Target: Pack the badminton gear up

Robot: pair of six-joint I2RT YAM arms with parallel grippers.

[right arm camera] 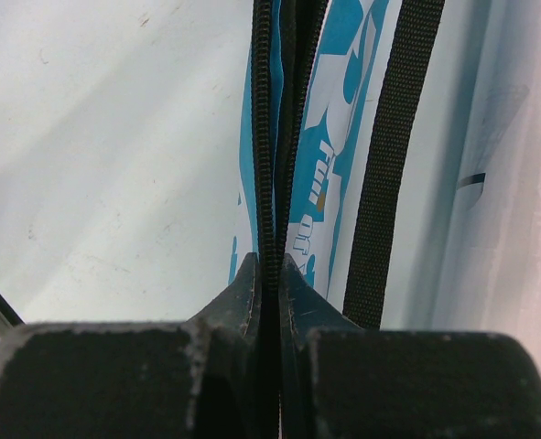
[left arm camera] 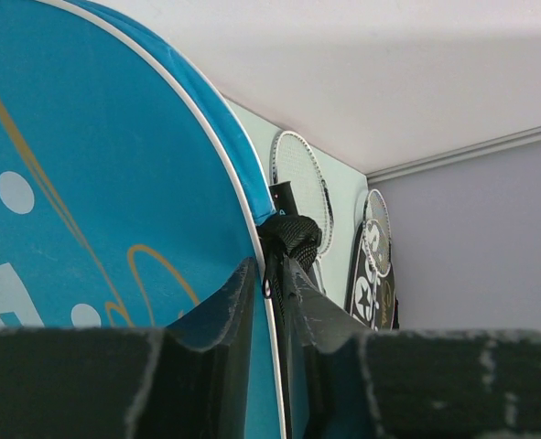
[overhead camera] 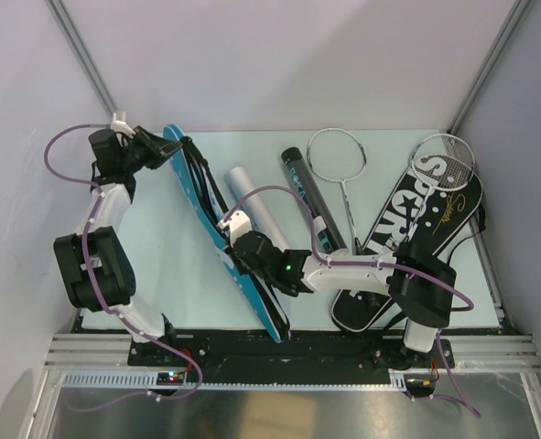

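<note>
A blue racket bag (overhead camera: 201, 198) stands on edge diagonally across the left of the table. My left gripper (overhead camera: 169, 146) is at its far upper end; in the left wrist view its fingers meet the white-piped edge beside black mesh, and whether they grip it is unclear. My right gripper is shut on the bag's black zipper edge, near its middle. Two rackets (overhead camera: 341, 183) lie to the right, one across a black Star-logo bag (overhead camera: 352, 309).
A white tube (overhead camera: 250, 190) and a dark tube (overhead camera: 308, 183) lie between the blue bag and the rackets, partly under the right arm. Bare table shows left of the blue bag.
</note>
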